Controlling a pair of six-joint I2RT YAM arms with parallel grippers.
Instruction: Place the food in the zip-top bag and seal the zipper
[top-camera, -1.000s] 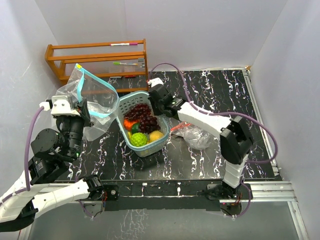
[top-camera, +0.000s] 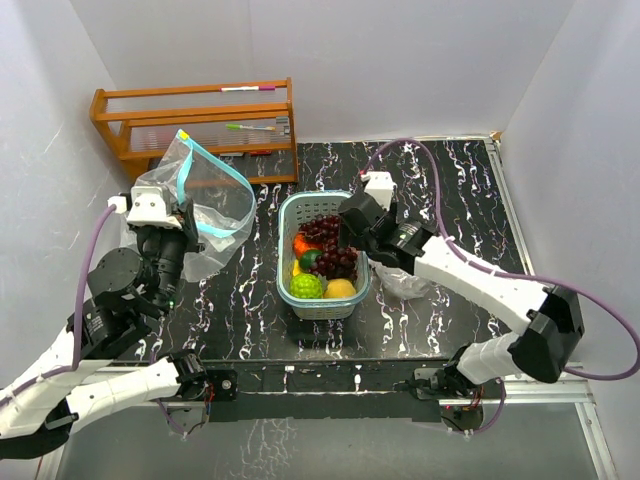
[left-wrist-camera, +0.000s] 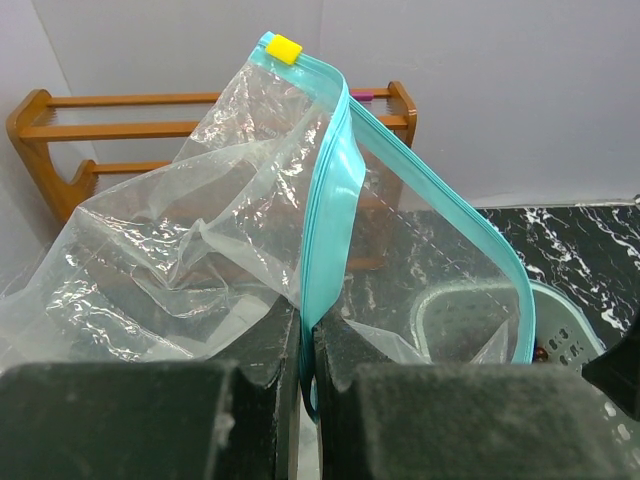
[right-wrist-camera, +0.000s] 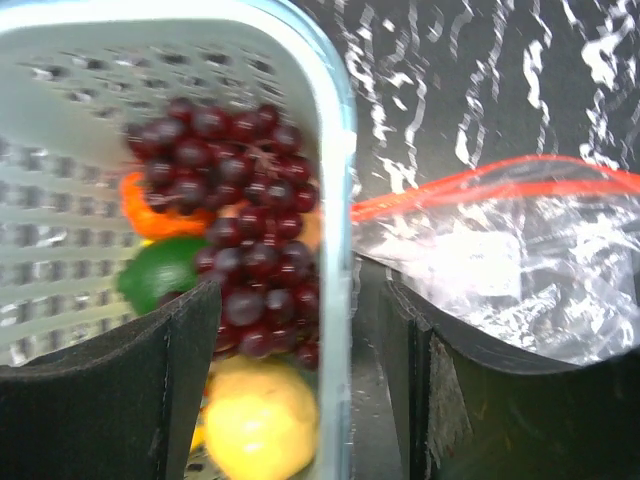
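My left gripper is shut on the turquoise zip edge of the clear zip top bag (top-camera: 222, 205). The bag hangs upright with its mouth spread, and a yellow slider (left-wrist-camera: 283, 49) sits at the top corner. Toy food fills the pale green basket (top-camera: 322, 311): dark red grapes (right-wrist-camera: 240, 215), a green piece (right-wrist-camera: 165, 268), a yellow fruit (right-wrist-camera: 262, 420), an orange piece (top-camera: 302, 243) and a bumpy green fruit (top-camera: 306, 286). My right gripper stands open astride the basket's right rim, its fingers apart with room beside the rim.
A second clear bag with a red-orange strip (right-wrist-camera: 480, 260) lies flat on the dark marbled table right of the basket. Behind the left arm stands a wooden rack (top-camera: 200, 115) with pens. The table's back right is clear.
The basket has shifted right and straightened, moving with my right gripper, which has drawn well to the right, toward the front and up. My left gripper and its bag have moved slightly right.
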